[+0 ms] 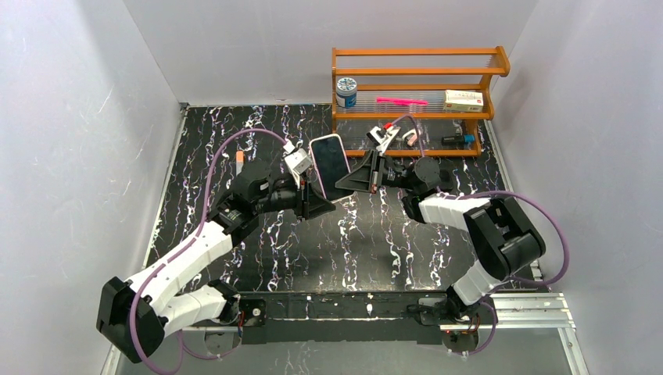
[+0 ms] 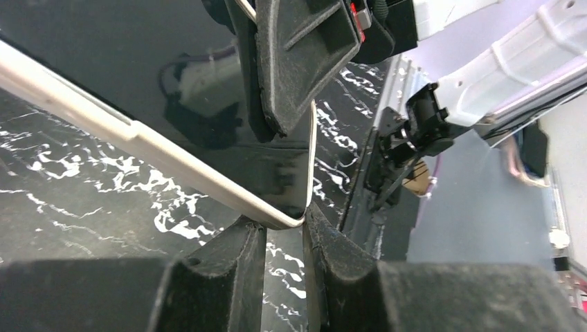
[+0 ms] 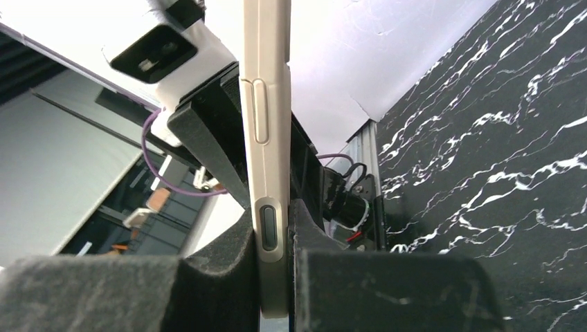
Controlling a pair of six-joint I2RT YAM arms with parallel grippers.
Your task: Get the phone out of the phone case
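Observation:
A dark-screened phone (image 1: 331, 162) sits in a pale beige case (image 2: 208, 181), held up above the table between both arms. My right gripper (image 1: 338, 186) is shut on the cased phone from the right; in the right wrist view the case's side edge (image 3: 268, 159), with its button and slot, stands between the fingers. At the lower corner of the case is my left gripper, its fingertips parted with a gap showing between them. The corner lies right at those tips; whether they touch it cannot be told. In the top view the left fingers (image 1: 317, 205) sit just below the phone.
An orange wooden rack (image 1: 421, 114) at the back right bears a jar (image 1: 346, 92), a pink item (image 1: 401, 101) and a small box (image 1: 464, 101). An orange-tipped item (image 1: 239, 161) lies behind the left arm. The front of the marble-patterned table (image 1: 352, 250) is clear.

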